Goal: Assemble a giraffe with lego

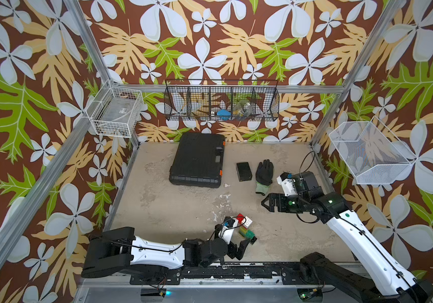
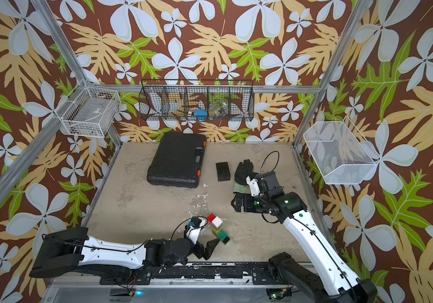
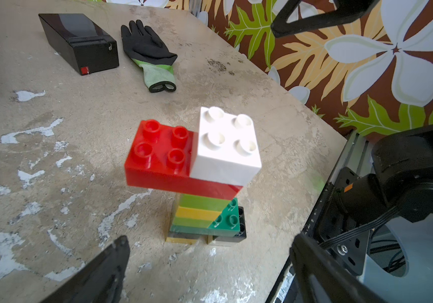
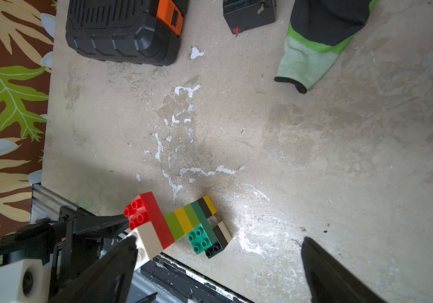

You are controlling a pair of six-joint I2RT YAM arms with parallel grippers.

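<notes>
A stacked brick figure stands on the table near its front edge. On top, a long red brick (image 3: 155,151) has a white brick (image 3: 226,146) on its right half. The neck (image 3: 198,210) below is lime and yellow, and a teal brick (image 3: 230,218) lies over the black and tan legs. My left gripper is open on the near side of the figure, fingers apart with nothing between them. Farther right and above the table, my right gripper stands open and empty; its wrist view shows the figure left of centre, against the left arm.
A black tool case (image 1: 197,159) lies at the back left. A black box (image 1: 243,171) and a glove (image 1: 264,173) rest right of it. Wire baskets hang on the walls. Open table lies between the case and the figure.
</notes>
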